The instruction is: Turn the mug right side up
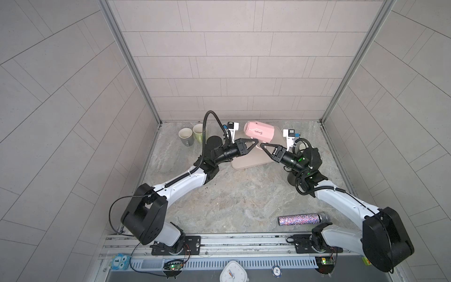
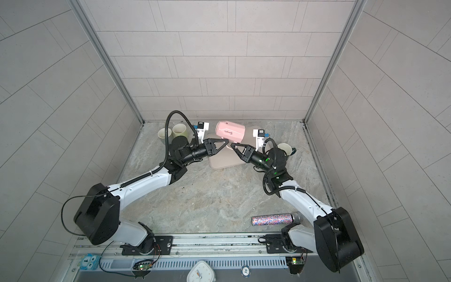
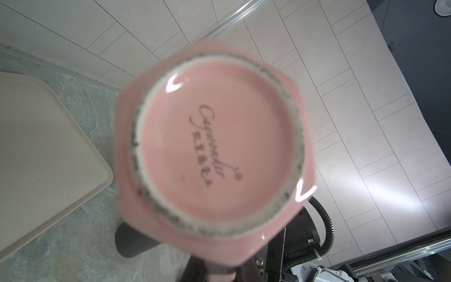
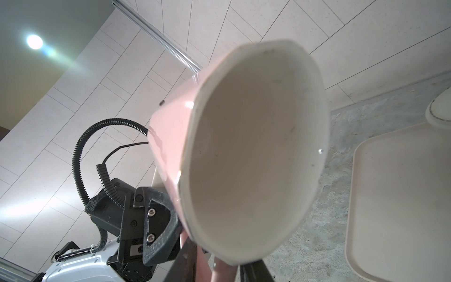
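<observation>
The pink mug [image 1: 259,131] is held on its side above the table by its handle. Its base [image 3: 216,145] faces the left wrist camera, and its white inside [image 4: 258,150] faces the right wrist camera. My left gripper [image 1: 256,140] is shut on the handle, near the base end. My right gripper [image 1: 262,144] reaches the handle [image 4: 224,273] near the rim end; its fingers [image 4: 257,271] stand partly open, one on each side of the handle. Whether they touch it is hard to see.
A beige tray [image 1: 244,164] lies beneath the mug. Two cups, one grey [image 1: 186,136] and one green [image 1: 197,131], stand at the back left. Another cup [image 2: 284,149] is behind the right arm. A glittery bottle [image 1: 299,219] lies at the front right; the front middle is clear.
</observation>
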